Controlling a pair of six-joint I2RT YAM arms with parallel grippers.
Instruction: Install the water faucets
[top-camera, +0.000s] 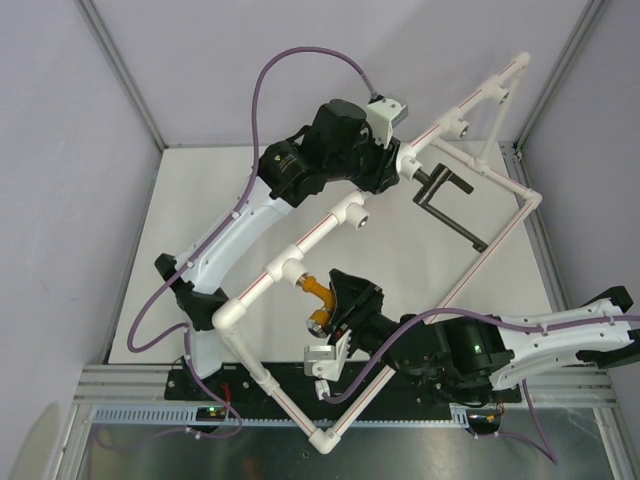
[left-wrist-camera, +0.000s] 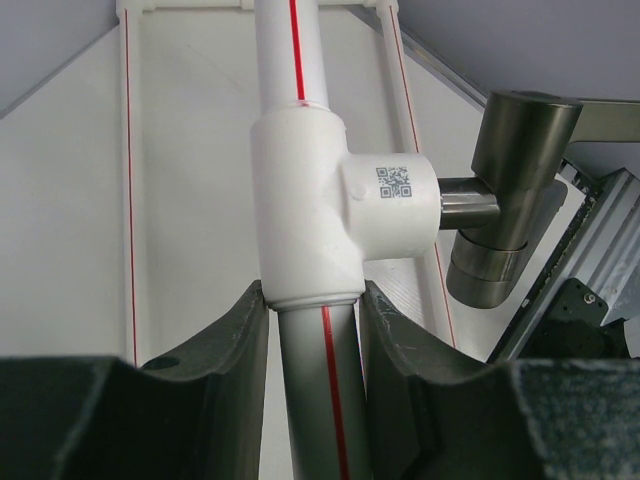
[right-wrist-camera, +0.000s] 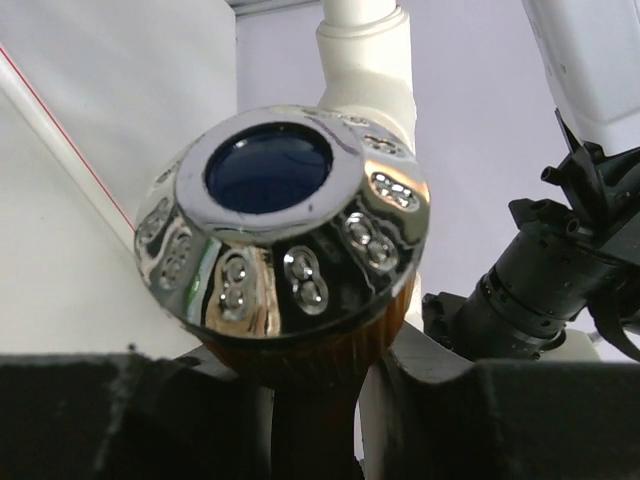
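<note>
A black faucet (top-camera: 440, 210) with a long spout is fitted in a tee on the upper white pipe; in the left wrist view its body (left-wrist-camera: 510, 170) sits at the tee (left-wrist-camera: 310, 200). My left gripper (top-camera: 385, 165) is at the pipe there, fingers around it just below the tee; whether they grip is unclear. A gold faucet (top-camera: 318, 292) meets a lower tee (top-camera: 293, 271). My right gripper (top-camera: 340, 310) is shut on it, its chrome-capped end (right-wrist-camera: 285, 240) above the fingers in the right wrist view.
The white pipe frame (top-camera: 485, 255) stands over a pale board (top-camera: 190, 190), with further tees (top-camera: 355, 212) along the upper pipe. Both arms reach across the frame. Metal rails edge the board.
</note>
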